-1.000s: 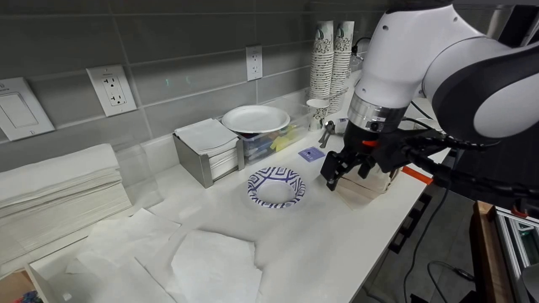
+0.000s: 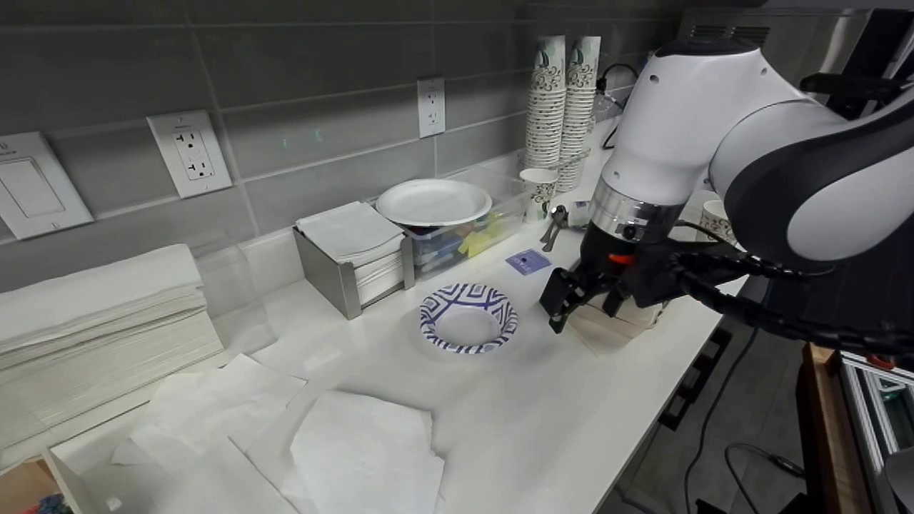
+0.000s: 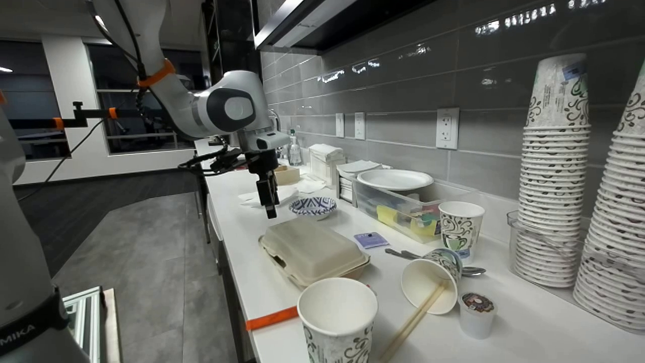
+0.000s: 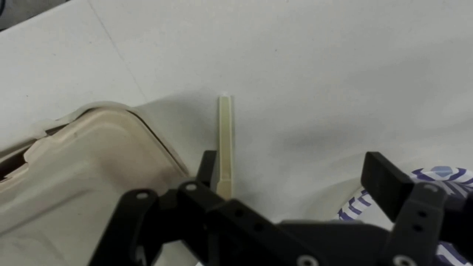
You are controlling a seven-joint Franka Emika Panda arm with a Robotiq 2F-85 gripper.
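My gripper is open above the white counter, its two black fingers wide apart and nothing held between them. Under and beside the left finger in the wrist view lies a closed beige takeout container (image 4: pixel 97 164). A thin pale strip (image 4: pixel 225 142) shows close to that finger; what it is I cannot tell. Past the right finger is a white bowl (image 4: pixel 358 204) with a blue pattern, partly hidden by the gripper. In exterior view 2, the fingers (image 3: pixel 270 202) hang above the counter behind the container (image 3: pixel 311 248), left of the bowl (image 3: pixel 312 206).
Toward the wall stand a napkin holder (image 2: pixel 343 283), a clear bin (image 3: pixel 393 208) with a white plate (image 3: pixel 396 179), and stacked cups (image 3: pixel 553 199). A tipped cup (image 3: pixel 432 281) holds chopsticks. Loose napkins (image 2: pixel 368 454) cover part of the counter, whose front-middle stretch is clear.
The arm has shifted slightly, with the gripper a little left and lower in exterior view 1. The orange strip behind it is now hidden. Bowl and container have not moved.
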